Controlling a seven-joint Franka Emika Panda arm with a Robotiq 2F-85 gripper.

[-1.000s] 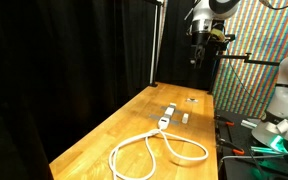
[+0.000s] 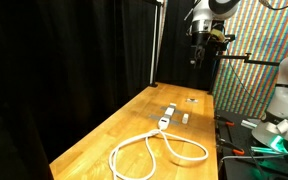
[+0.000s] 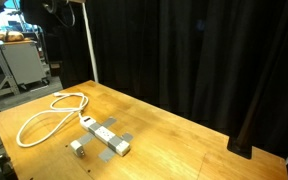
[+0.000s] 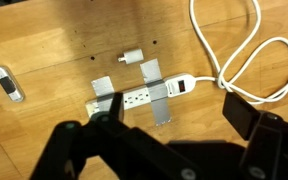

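High above the table hangs my gripper, its two dark fingers wide apart in the wrist view with nothing held. Below it a white power strip (image 4: 135,97) lies on the wood, crossed by strips of grey tape (image 4: 152,72). Its white cord (image 4: 222,77) loops out to the right. Close to the strip is a small white block-like plug (image 4: 133,56), lying loose. Farther left in the wrist view rests a white and dark oblong item (image 4: 9,84). In exterior view 1 the gripper (image 2: 196,62) is small and dark.
The wooden table (image 3: 174,137) has a broad bare area to the right of the strip in exterior view 2. Black curtains (image 2: 69,60) stand along one side. The plug (image 3: 77,148) sits apart from the strip (image 3: 105,135).
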